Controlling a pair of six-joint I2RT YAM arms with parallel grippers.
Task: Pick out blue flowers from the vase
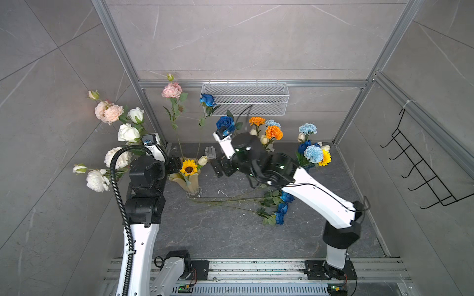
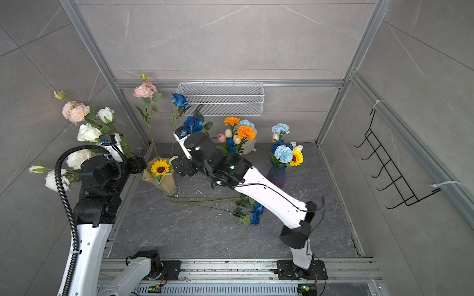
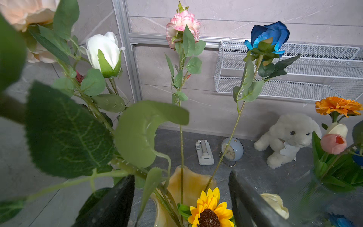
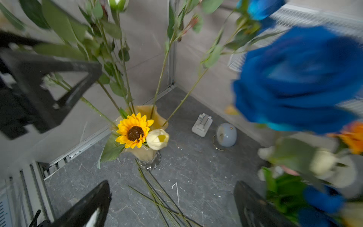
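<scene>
A cream vase (image 1: 187, 183) at the table's left holds a sunflower (image 4: 134, 130), pink and white flowers and a long-stemmed blue rose (image 3: 269, 37). A second blue rose (image 1: 225, 123) looms large and blurred in the right wrist view; where its stem ends I cannot tell. Several cut-out blue roses (image 1: 282, 209) lie on the table, stems toward the vase. My left gripper stands open in front of the sunflower, a leafy branch close by its left finger. My right gripper is open and empty, right of the vase.
Behind stand a white plush dog (image 3: 289, 138), a round clock (image 4: 226, 135) and a second vase with orange flowers (image 1: 274, 132). A purple vase (image 2: 277, 175) is at the right. A wire basket (image 1: 246, 93) hangs on the back wall. The front table is mostly bare.
</scene>
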